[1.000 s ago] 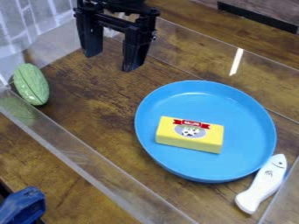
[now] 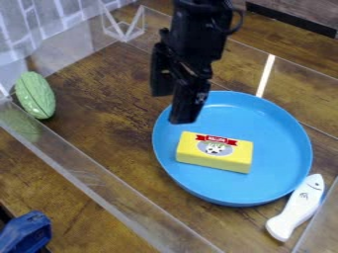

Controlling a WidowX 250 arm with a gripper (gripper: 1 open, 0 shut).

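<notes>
My black gripper (image 2: 180,89) hangs open above the wooden table, over the upper-left rim of a blue plate (image 2: 264,148). Its fingers show nothing held between them. On the plate, below and to the right of the gripper, lies a yellow box (image 2: 214,155) with a red label.
A green striped oval object (image 2: 35,96) is at the left, and a dark blue object (image 2: 24,233) at the lower left. A white utensil (image 2: 294,210) lies right of the plate. Clear panels edge the table; bare wood lies left of the plate.
My gripper has moved right and down from the upper left toward the plate. The plate, box and other objects have not moved.
</notes>
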